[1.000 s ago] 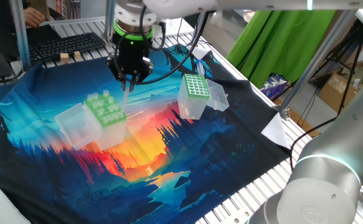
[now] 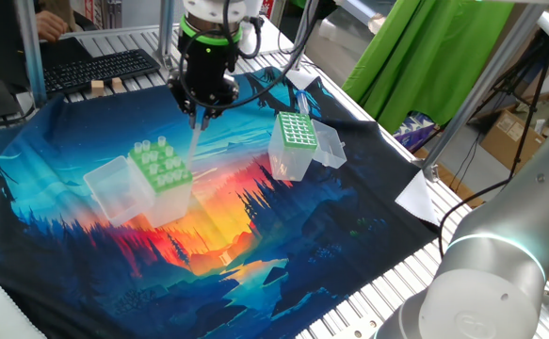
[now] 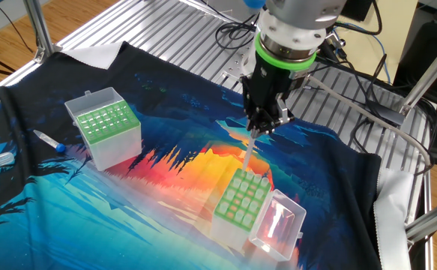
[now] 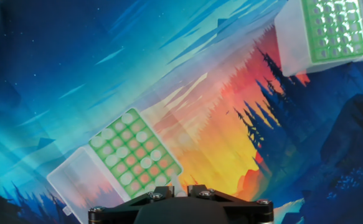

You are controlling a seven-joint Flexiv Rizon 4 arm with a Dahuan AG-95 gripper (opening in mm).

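My gripper [image 2: 199,123] is shut on a slender translucent pipette tip [image 2: 195,146], which hangs below the fingers, slightly slanted. Beneath it stands a clear tip box with a green rack [image 3: 243,196], holding several tips with gaps between them. In exterior view 2 the hanging tip's lower end appears by the rack's far corner; whether it touches cannot be told. In the wrist view that rack [image 4: 134,152] lies just ahead and left of the fingertips. A second box [image 2: 291,162] with a green rack [image 3: 109,123] stands apart; no tips stick up from it.
The occupied box's open lid [image 3: 278,225] lies beside it. Near the second box are its open lid [image 2: 329,146] and a blue-capped tube or pen [image 3: 51,142]. A patterned cloth [image 2: 227,273] covers the table, bare between the boxes. A cable loops beside the gripper.
In exterior view 1 my gripper has shifted slightly right and up, carrying the tip along. Both boxes stay in place.
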